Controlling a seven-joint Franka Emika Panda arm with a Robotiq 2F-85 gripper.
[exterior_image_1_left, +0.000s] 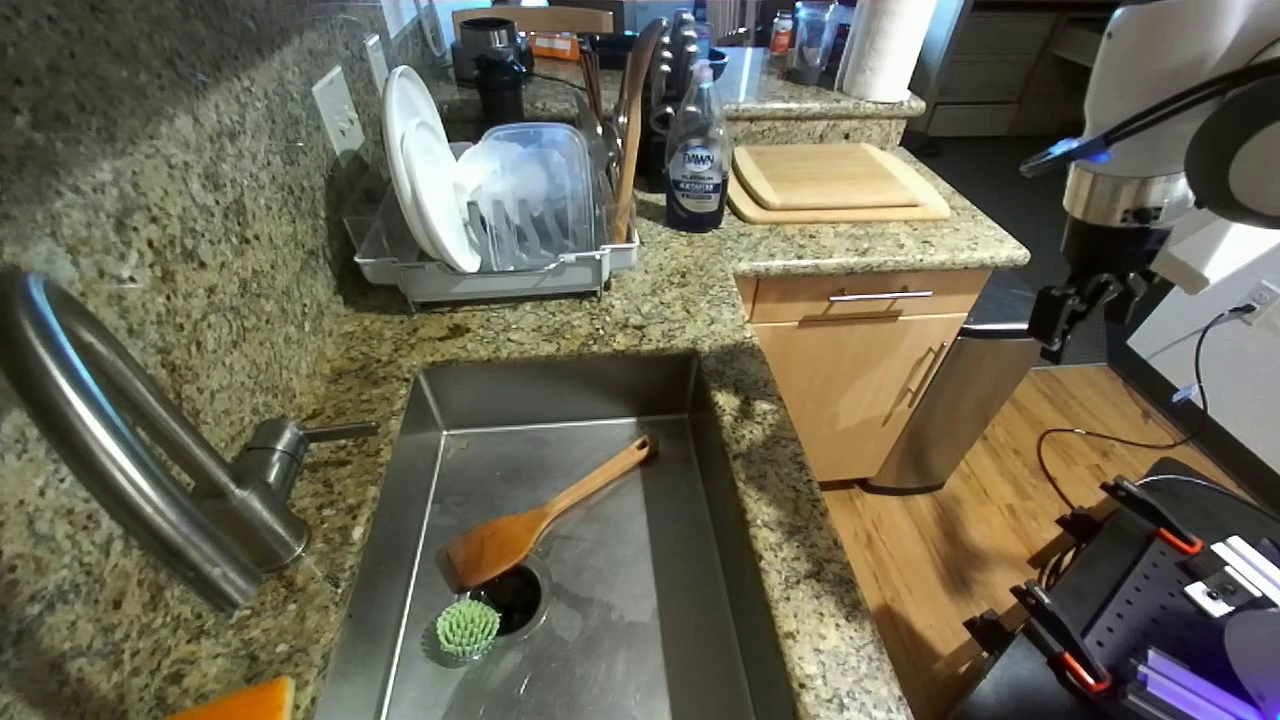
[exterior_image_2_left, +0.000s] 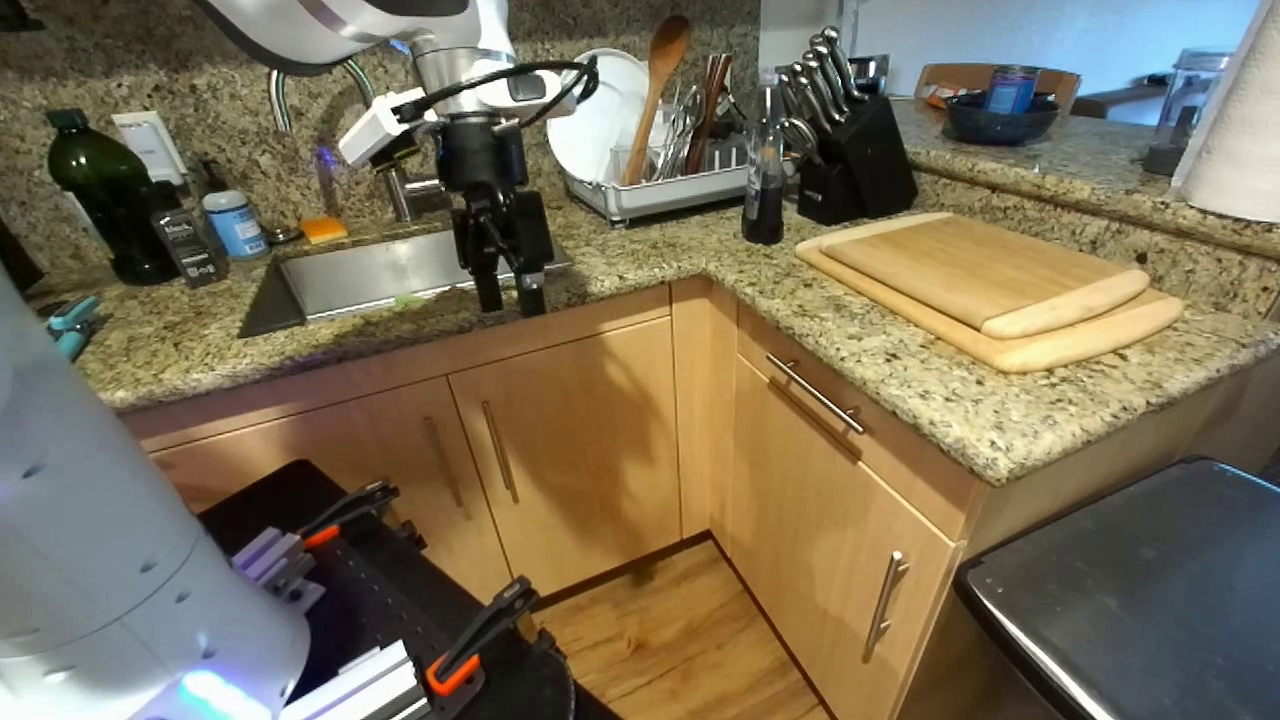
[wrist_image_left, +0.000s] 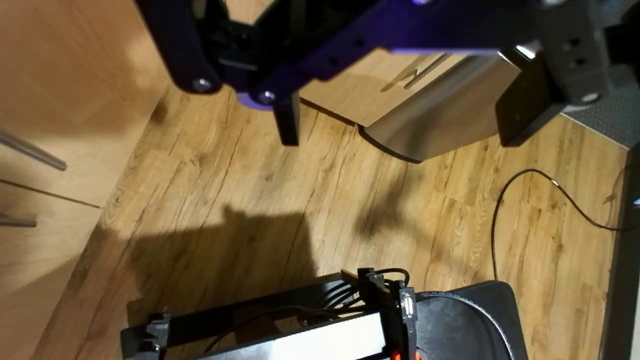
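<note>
My gripper is open, its fingers (wrist_image_left: 288, 123) wide apart with only floor, a cabinet front and a steel trash can behind the gap. In exterior view 1 the gripper (exterior_image_1_left: 1086, 314) hangs at the right, well away from the sink (exterior_image_1_left: 600, 576). A wooden spatula (exterior_image_1_left: 576, 492) lies aslant in that sink, its blade at the drain. Beside the drain sits a green scrub brush (exterior_image_1_left: 467, 628). From exterior view 2 the gripper (exterior_image_2_left: 510, 298) points downward, overlapping the sink in that view; the spatula is not visible there.
A dish rack (exterior_image_1_left: 504, 282) with plates and utensils stands behind the sink. Close by are a dish soap bottle (exterior_image_1_left: 698, 162), a knife block (exterior_image_2_left: 858, 162) and stacked cutting boards (exterior_image_2_left: 996, 282). The faucet (exterior_image_1_left: 132, 420) arches at the left. Counter space before the boards is clear.
</note>
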